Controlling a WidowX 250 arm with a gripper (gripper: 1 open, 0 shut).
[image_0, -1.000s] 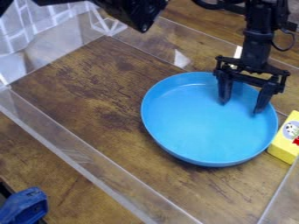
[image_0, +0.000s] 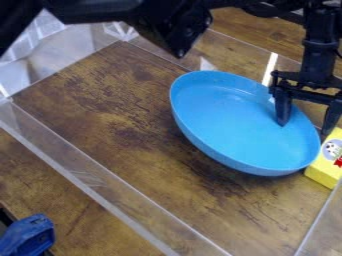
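Observation:
A large blue plate (image_0: 227, 125) is tilted, partly raised off the dark wooden table (image_0: 94, 110). My black gripper (image_0: 305, 120) is at the plate's right rim, with one finger down inside the rim; whether it grips the rim I cannot tell.
A yellow object (image_0: 323, 170) with a white and red patch sits beside the plate at the lower right. A blue plastic clamp is at the bottom left. The left part of the table is clear, bordered by clear rails.
My gripper has moved right, and the plate has shifted and turned, its top edge now higher in view and its near edge further up.

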